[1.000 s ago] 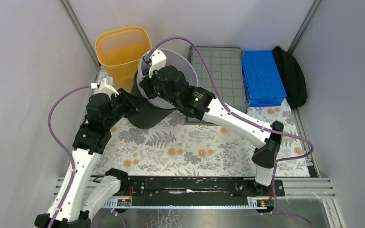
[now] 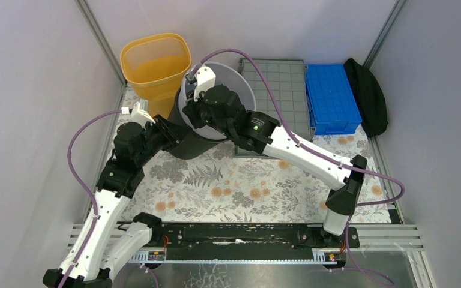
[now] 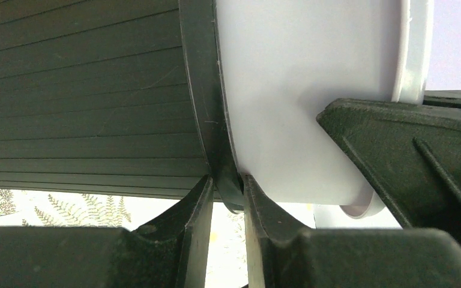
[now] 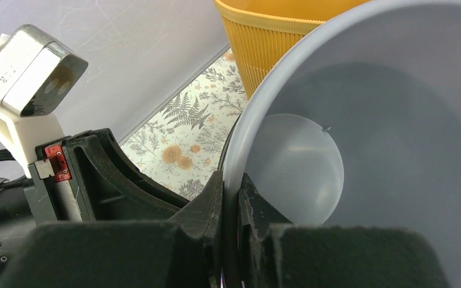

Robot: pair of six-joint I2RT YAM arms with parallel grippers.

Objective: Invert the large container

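Observation:
The large container (image 2: 235, 83) has a dark ribbed outside and a pale grey inside. It leans, its mouth facing up and to the right in the top view. My right gripper is shut on the pale rim (image 4: 255, 111). Lower on the container, my left gripper has its fingertips slightly apart, one on each side of the dark band (image 3: 203, 78); whether they press on it is unclear. A black finger (image 3: 420, 162) of the right gripper reaches over the pale upper part in the left wrist view.
A yellow bin (image 2: 156, 72) stands close behind and left of the container. To its right lie a grey tray (image 2: 279, 96), a blue basket (image 2: 333, 99) and a black cloth (image 2: 366, 99). The front of the floral tabletop (image 2: 246, 195) is free.
Both arms and the container have shifted a little to the right together, with the container's mouth also slightly lower in the top view. The bin and basket have stayed still.

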